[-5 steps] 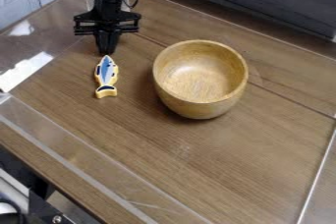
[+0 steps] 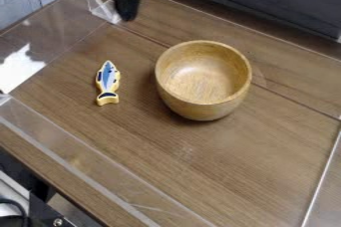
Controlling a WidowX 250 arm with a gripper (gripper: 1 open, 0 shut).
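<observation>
A small fish toy [image 2: 108, 82], yellow and blue with white, lies on the wooden table left of a round wooden bowl [image 2: 202, 80], which is empty. My gripper [image 2: 126, 8] is a dark blur at the top of the view, raised behind the fish and partly out of frame; its fingers are too blurred to tell how they stand.
The wooden table [image 2: 240, 161] is clear in front of and right of the bowl. A dark panel runs along the back edge, and clear strips border the left side.
My gripper has moved up and slightly right, away from its place just behind the fish, and is now blurred. The fish has moved slightly toward the front; the bowl has not visibly moved.
</observation>
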